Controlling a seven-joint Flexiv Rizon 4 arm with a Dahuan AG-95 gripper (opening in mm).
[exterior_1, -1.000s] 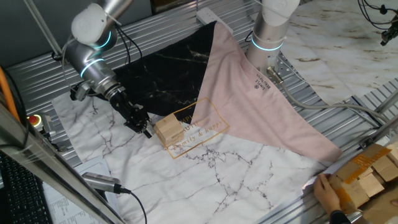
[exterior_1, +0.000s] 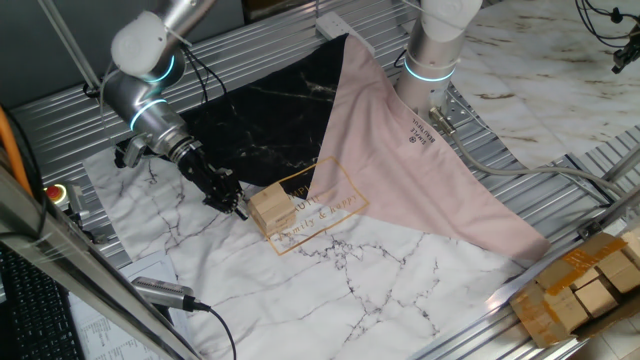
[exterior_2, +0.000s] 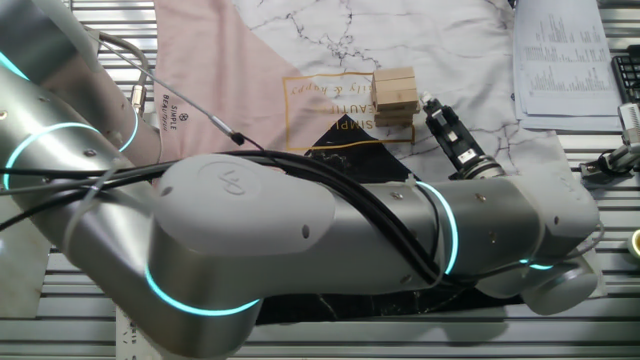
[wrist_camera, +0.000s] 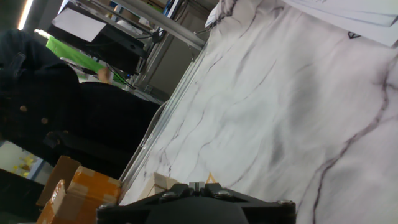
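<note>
A small stack of light wooden blocks (exterior_1: 270, 208) stands on the cloth, over the gold-framed print near the tip of the black area. My gripper (exterior_1: 242, 212) is low over the white marbled part, just beside the stack. From the second exterior view, the gripper (exterior_2: 430, 103) points toward the blocks (exterior_2: 395, 88), with a narrow gap between them. At the bottom of the wrist view, the black fingers of the gripper meet at the middle with nothing visible between them. Part of a wooden block (wrist_camera: 158, 184) shows behind them on the left.
An open cardboard box (exterior_1: 540, 312) holding several wooden blocks sits at the right edge. A grey device with a cable (exterior_1: 165, 294) and papers lie at the front left. The base of my arm (exterior_1: 432, 65) stands behind the pink cloth. The front white cloth is clear.
A person's hand that was on the cardboard box one second ago is gone, and the box sits slightly differently. My gripper has barely shifted; the block stack looks unmoved.
</note>
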